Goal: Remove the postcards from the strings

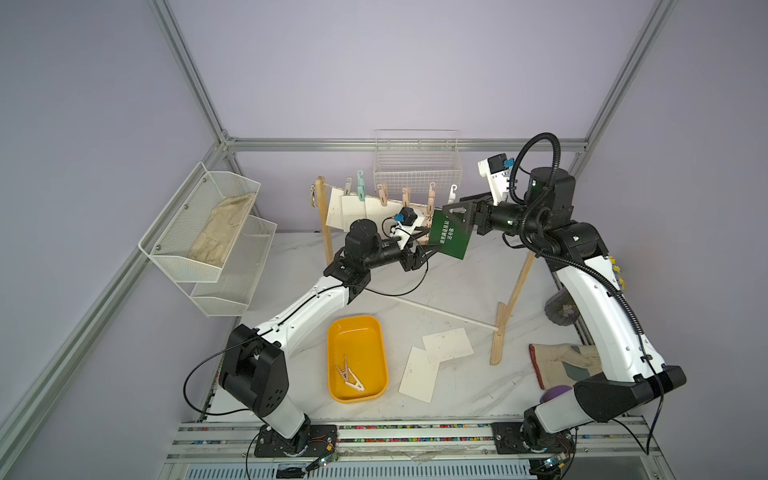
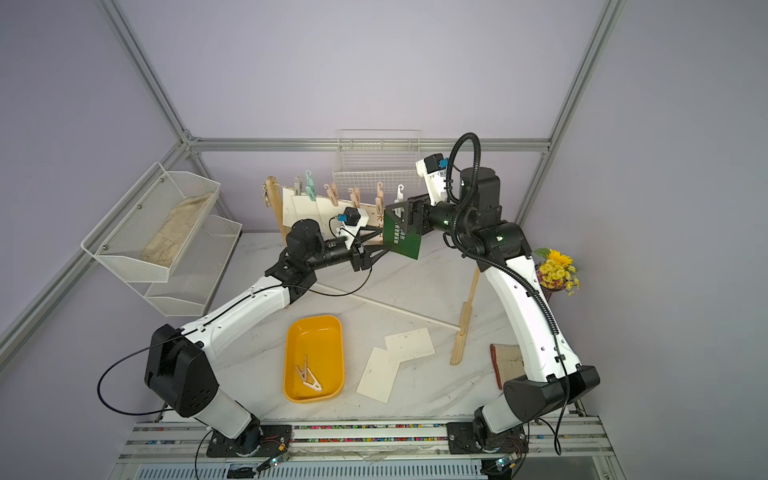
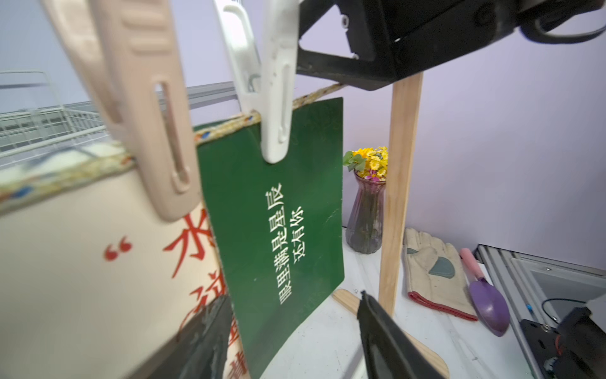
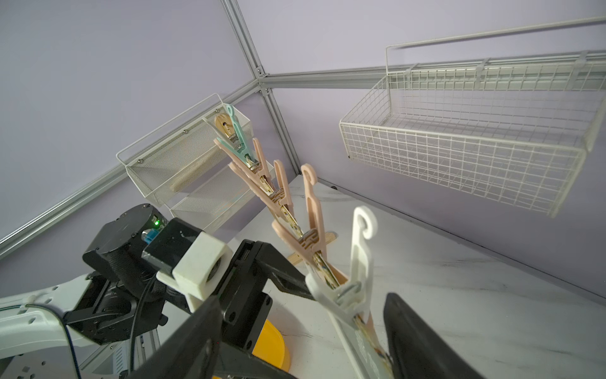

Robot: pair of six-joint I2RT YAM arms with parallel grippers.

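Observation:
A green postcard (image 3: 303, 189) with white writing hangs from the string (image 3: 227, 129), held by a white clothespin (image 3: 277, 82). My left gripper has its fingers apart, with the card's lower left part showing between them; whether they touch it I cannot tell. Beside it, a pink clothespin (image 3: 145, 94) holds a cream postcard (image 3: 82, 271) with red characters. My right gripper is open, its fingers on either side of the white clothespin's upper end (image 4: 361, 240). More cream postcards (image 1: 352, 209) hang farther left along the string, under several clips.
An orange tray (image 1: 334, 352) holds removed-looking loose clothespins (image 1: 349, 376). Two cards (image 1: 419, 374) lie on the table to its right. A wooden post (image 3: 401, 189) and a flower vase (image 3: 366, 214) stand right of the green card. A wire basket (image 4: 467, 164) hangs behind.

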